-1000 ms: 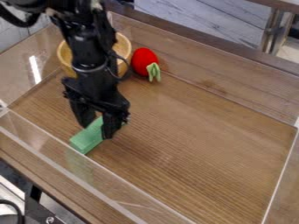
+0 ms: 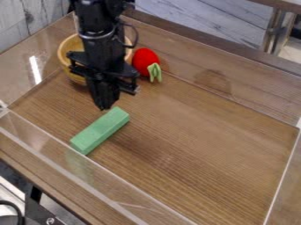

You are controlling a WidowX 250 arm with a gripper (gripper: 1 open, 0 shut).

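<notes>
My dark gripper (image 2: 101,81) hangs over the wooden table (image 2: 200,149), above and behind a green block (image 2: 100,131) that lies flat on the surface, apart from it. Whether the fingers are open or shut is hard to tell. A yellow bowl (image 2: 70,49) sits behind the arm at the upper left, partly hidden by it. A red object with a green top (image 2: 144,61) lies to the right of the arm.
The right half and front of the table are clear. A wall borders the table at the upper left, and a white railing or frame shows at the top right corner.
The arm has risen and moved back, away from the green block, which now shows fully in front of it.
</notes>
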